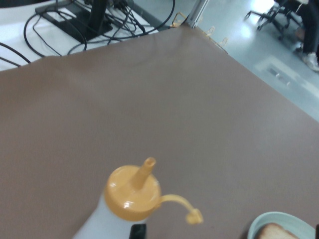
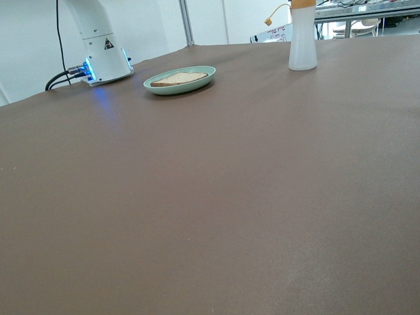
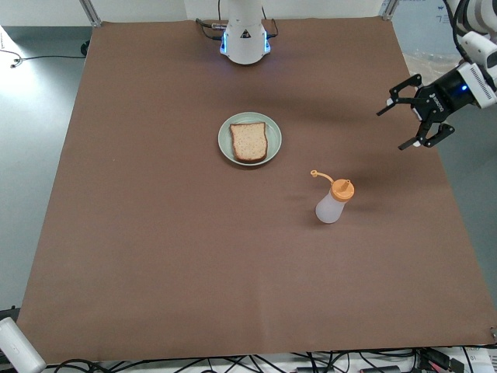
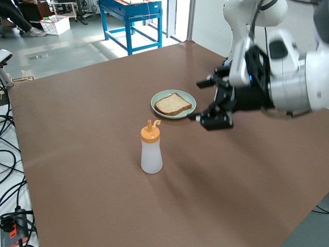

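A squeeze bottle (image 3: 332, 203) with an orange cap and a translucent body stands upright right of a pale green plate (image 3: 249, 160) holding a slice of bread (image 3: 248, 141). The bottle also shows in the top view (image 2: 302, 46), the right view (image 4: 151, 152) and, close below, the wrist view (image 1: 133, 196). My gripper (image 3: 388, 128) hangs open in the air at the upper right, above and right of the bottle, with nothing between its fingers. In the wrist view only dark fingertips show at the bottom edge.
The brown tabletop (image 3: 194, 249) is otherwise clear. A white robot base (image 3: 245, 43) stands at the back middle. Cables and equipment (image 1: 94, 25) lie beyond the table's edge.
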